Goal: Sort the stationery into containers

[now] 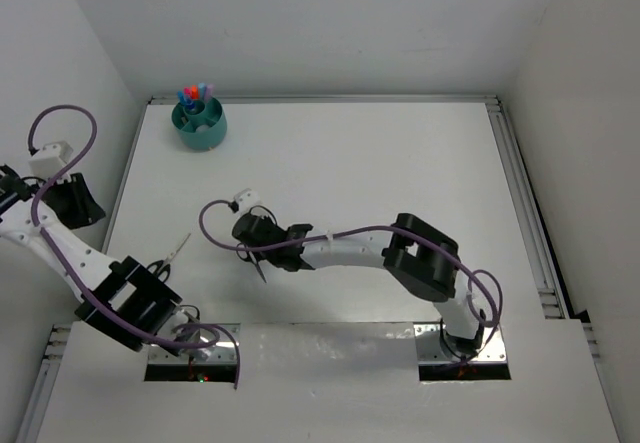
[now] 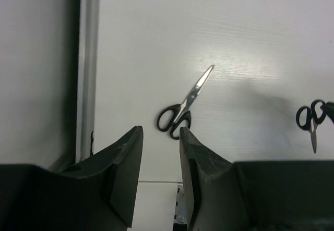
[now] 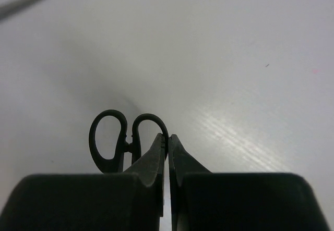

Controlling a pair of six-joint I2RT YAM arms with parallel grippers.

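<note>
My right gripper is shut on small black-handled scissors (image 3: 107, 142), their loops showing above its fingers; from the top it hangs over the lower middle of the table (image 1: 400, 163). A second, longer pair of scissors (image 2: 181, 118) lies closed on the table's left part, below my left gripper. That gripper is raised at the left wall, its fingers apart with nothing between them. A teal multi-compartment container (image 1: 200, 135) holding coloured pens stands at the back left.
Walls and metal rails (image 1: 515, 193) border the table. The back middle and right of the surface are clear.
</note>
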